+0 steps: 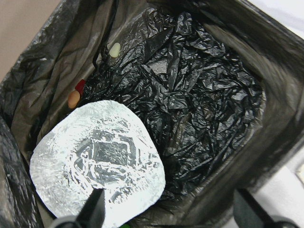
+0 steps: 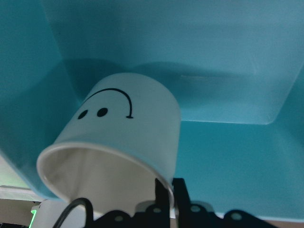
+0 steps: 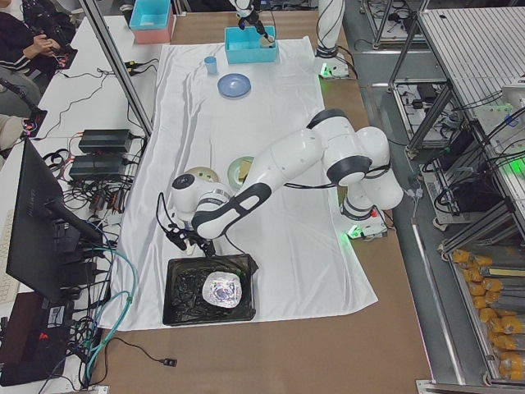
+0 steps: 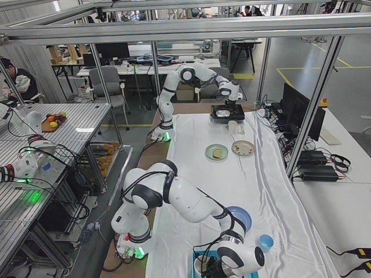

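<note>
My left gripper hovers over a black bag-lined tray (image 3: 176,295) holding a crumpled foil piece (image 1: 97,156) and small red, orange and pale bits; its fingertips at the lower edge stand apart, with nothing visible between them. In the right wrist view, a white cup (image 2: 133,123) with a printed smiley lies tilted inside a blue bin (image 2: 228,156), my right gripper shut on its rim.
Between the arms lie a green plate (image 4: 210,152) with a yellow item, a beige plate (image 4: 243,149), a blue plate (image 3: 234,84) and a blue cup (image 3: 210,65) on the white cloth.
</note>
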